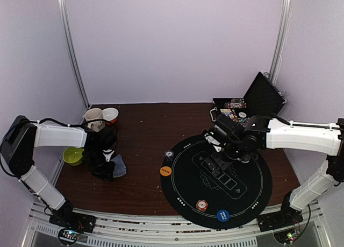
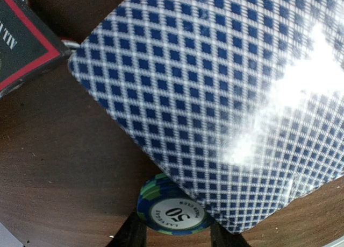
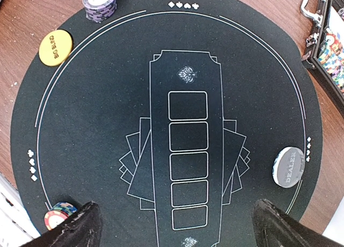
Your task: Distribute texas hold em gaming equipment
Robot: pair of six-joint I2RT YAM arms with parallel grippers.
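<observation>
In the left wrist view a 50 chip stack (image 2: 174, 212) lies beside a blue checked card pack (image 2: 209, 85); my left gripper is part open around the chips, low at the table's left. My right gripper is open above the black poker mat (image 3: 97, 139). On the mat are a purple 500 stack (image 3: 98, 5), a yellow big blind button (image 3: 55, 48), a red chip stack (image 3: 56, 217), a dealer button (image 3: 287, 167) and, in the top view, a blue button (image 1: 223, 215).
An open chip case (image 1: 260, 96) stands at back right. A green bowl (image 1: 72, 156), a mug (image 1: 93, 116) and a white-red bowl (image 1: 110, 114) sit at the left. The table's middle is clear.
</observation>
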